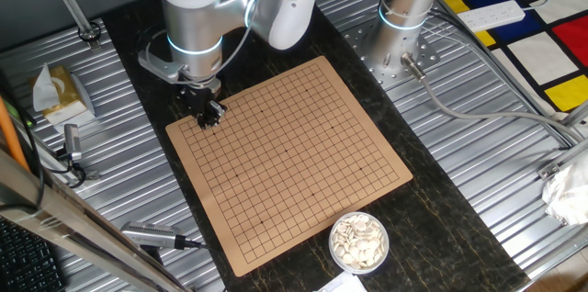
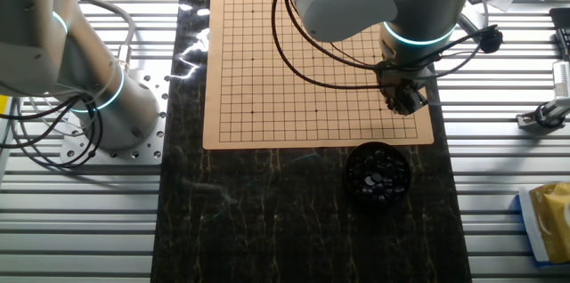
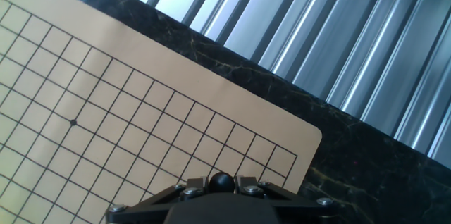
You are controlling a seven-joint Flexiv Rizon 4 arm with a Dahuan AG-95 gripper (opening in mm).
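A black go stone [image 3: 222,182] shows at the bottom of the wrist view, pinched between the fingertips of my gripper. The tan go board [image 1: 204,182], ruled with a black grid, lies on the dark table and carries no stones where it shows. In exterior view 1 my gripper [image 1: 211,118] hangs over the board's upper left corner area. From the other side, the gripper [image 2: 406,101] appears above the right part of the board near its lower edge. Whether the stone touches the board cannot be made out.
A black bowl [image 2: 377,176] of black stones stands close beside the board's edge. Past the opposite edge is a clear tub of white stones [image 1: 359,242]. A tissue box [image 1: 64,97] and a camera-like device [image 1: 152,234] sit off the dark tabletop's left side.
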